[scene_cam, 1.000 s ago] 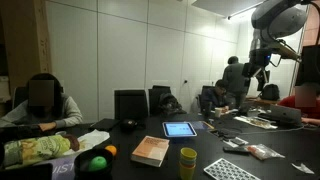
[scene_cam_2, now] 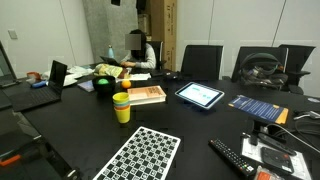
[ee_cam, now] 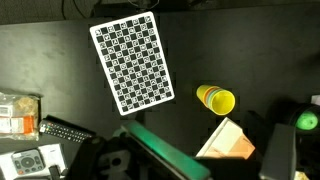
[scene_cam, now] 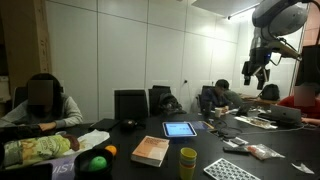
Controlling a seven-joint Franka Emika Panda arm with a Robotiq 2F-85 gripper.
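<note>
High over the right side of the table, my gripper [scene_cam: 257,79] hangs in exterior view 1, open and well clear of everything below. Nothing shows between its fingers. A stack of yellow cups [scene_cam_2: 122,108] stands upright on the dark table, in front of a book with an orange-brown cover [scene_cam_2: 147,95]. To their right lies a flat checkered board [scene_cam: 230,170]. Seen from above in the wrist view, the board [ee_cam: 132,62] is left of the cups [ee_cam: 216,98], and the book [ee_cam: 226,141] lies below them. A black bowl [scene_cam: 91,169] holds something green.
An orange ball [scene_cam_2: 126,84] sits near the book. A lit tablet [scene_cam: 180,130] lies behind it. On the right are a black keyboard-like bar [scene_cam_2: 232,157], a plastic packet [scene_cam: 262,152] and cables. Bare table surrounds the cups. People sit around the edges.
A person in the background at right, standing earlier, now appears lower and bent over. The arm, gripper and table objects look unmoved.
</note>
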